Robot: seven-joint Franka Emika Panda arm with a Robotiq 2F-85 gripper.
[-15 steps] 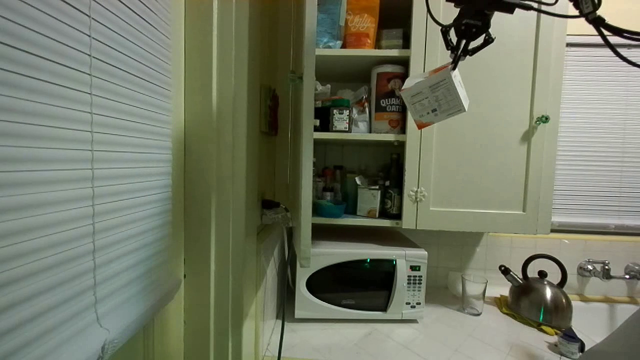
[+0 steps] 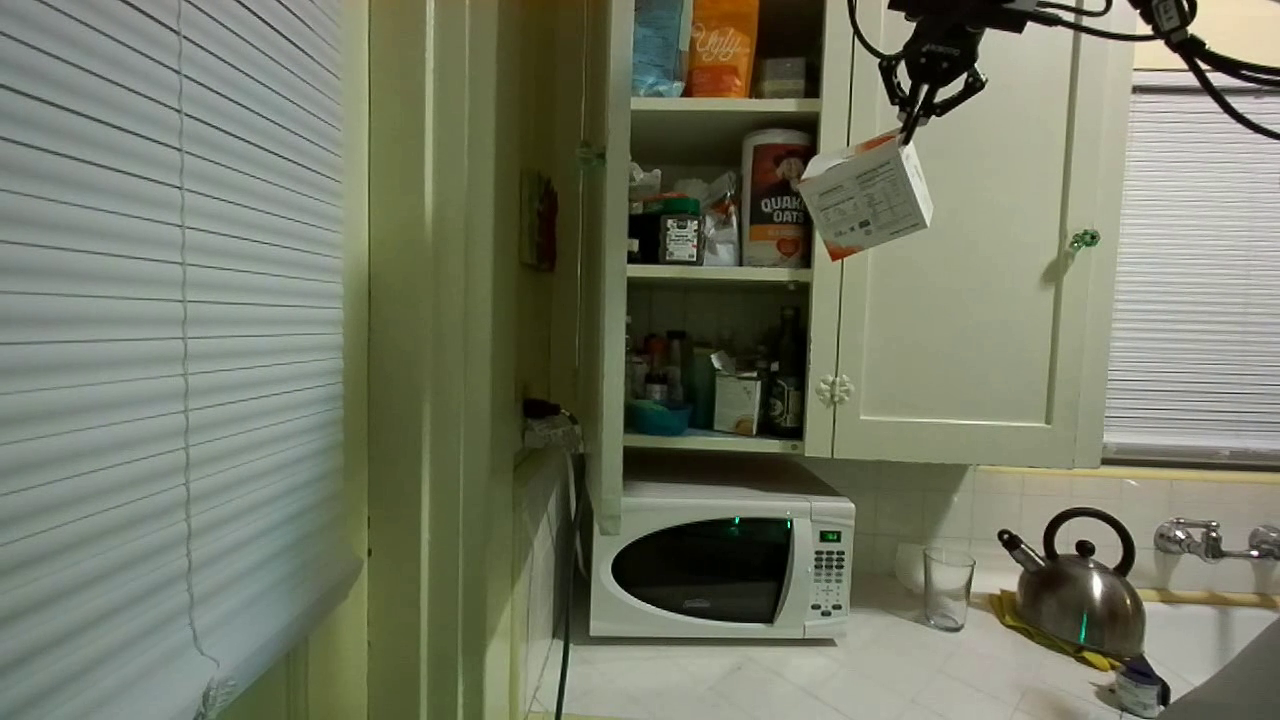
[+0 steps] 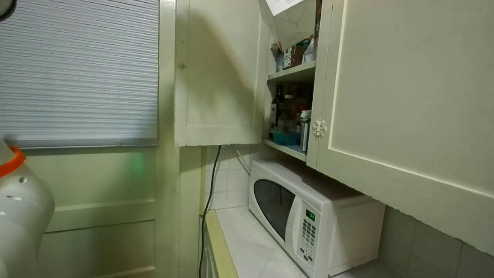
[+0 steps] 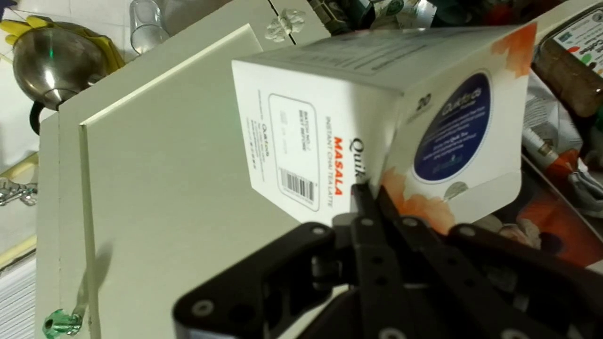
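Observation:
A white and orange tea box hangs tilted in the air in front of the cabinet, beside the open shelves. My gripper is above it, shut on a thin edge or flap at the box's upper corner. In the wrist view the tea box shows "Masala instant chai tea latte" on one side and a dark blue oval on another. The closed fingertips of my gripper meet at its near edge; exactly what lies between them is hidden. A white corner at the top of exterior view 2 may be the box.
The open cabinet's middle shelf holds an oats canister and a jar; bottles crowd the lower shelf. A closed cabinet door stands behind the box. Below are a microwave, a glass and a kettle.
The gripper and the tea box have shifted very slightly left, with the box still hanging from the fingers. Everything else looks the same.

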